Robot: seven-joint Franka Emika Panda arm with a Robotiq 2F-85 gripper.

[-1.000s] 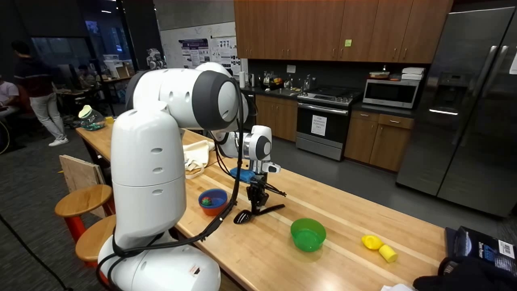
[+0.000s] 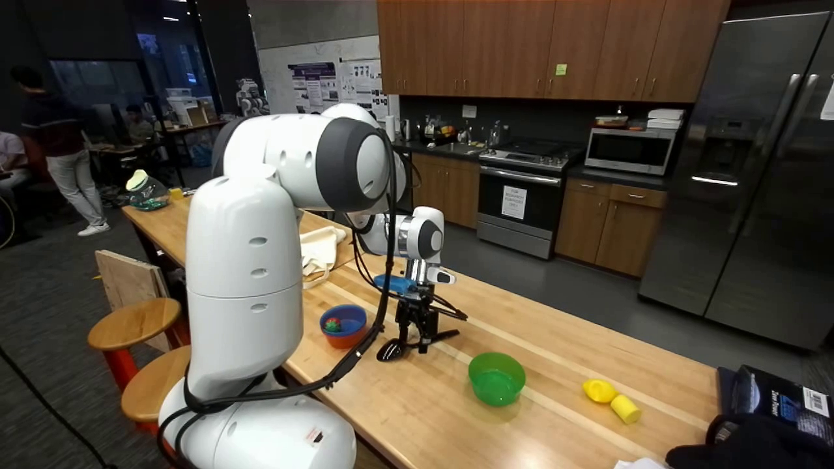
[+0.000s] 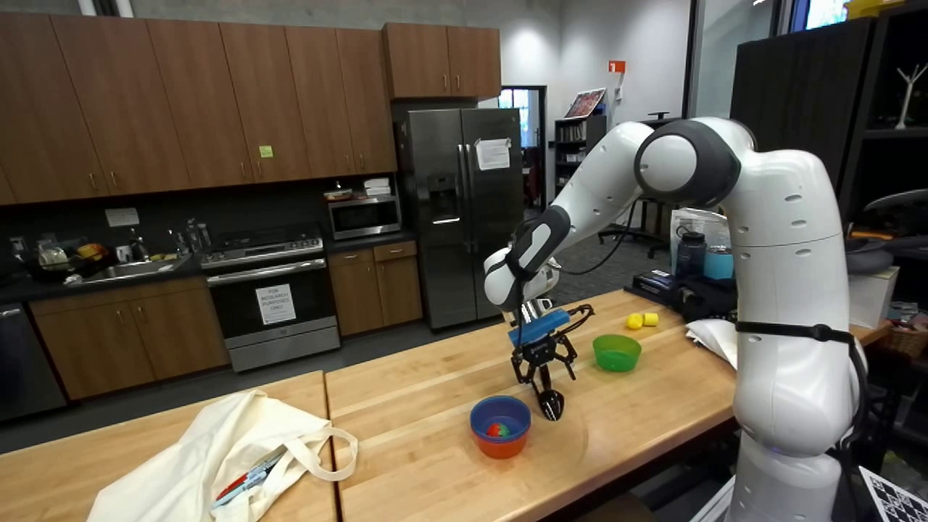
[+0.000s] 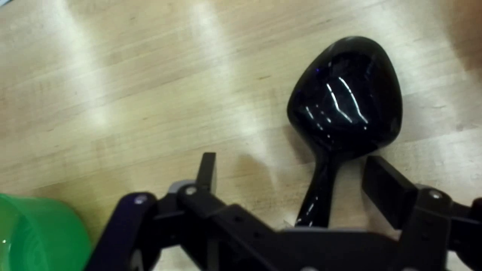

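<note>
A glossy black spoon (image 4: 348,99) lies on the wooden table, its broad bowl toward the top of the wrist view. Its handle (image 4: 316,198) runs down between the spread fingers of my gripper, nearer the right one, and then passes out of sight under the gripper body. The fingers stand open, with a visible gap on both sides of the handle. In exterior view 1 the gripper (image 2: 416,344) is low over the table, the spoon's bowl (image 2: 391,349) to its left. Exterior view 2 shows the spoon's bowl (image 3: 550,404) below the gripper (image 3: 546,373).
Near the gripper sit a green bowl (image 2: 497,379) and a blue-and-orange bowl (image 2: 344,336) holding a strawberry (image 2: 333,324). A yellow lemon (image 2: 599,390) and a yellow cylinder (image 2: 625,408) lie farther right. A cloth bag (image 3: 213,461) rests on the adjoining table. Open tabletop lies behind the gripper.
The gripper has shifted and turned slightly; in exterior view 1 its fingers now appear spread wider around the spoon's handle. The spoon and bowls stay in place.
</note>
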